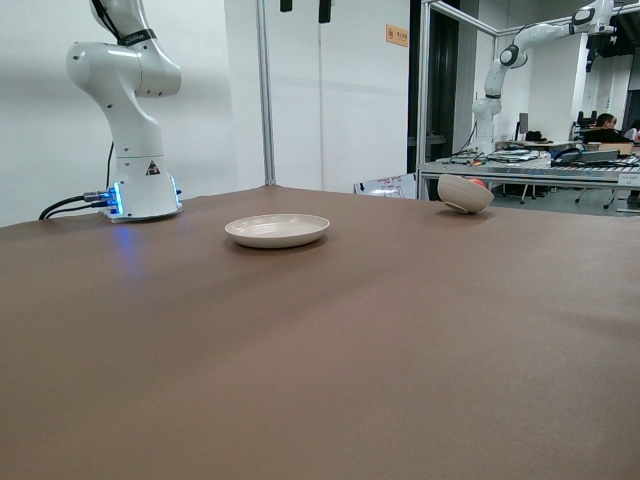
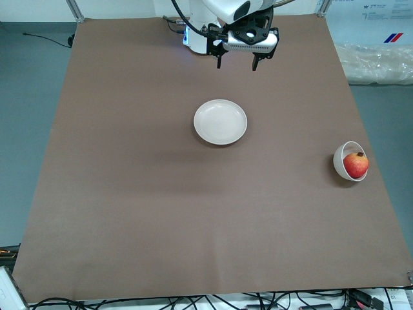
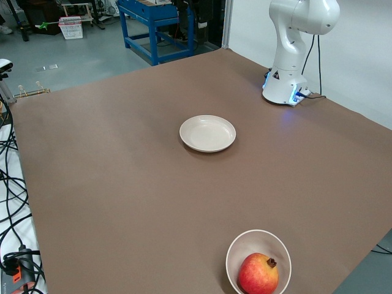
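A white plate lies on the brown tabletop, near its middle. To its right in the left view, a tilted-looking white bowl holds a red pomegranate; in the right view this bowl is in the foreground. My gripper hangs above the back of the table, beyond the plate, its two black fingers apart with nothing visible between them. In the top view only the finger tips show at the upper edge.
The robot base stands at the back edge of the table. Cables run outside one table edge. The rest of the tabletop is clear.
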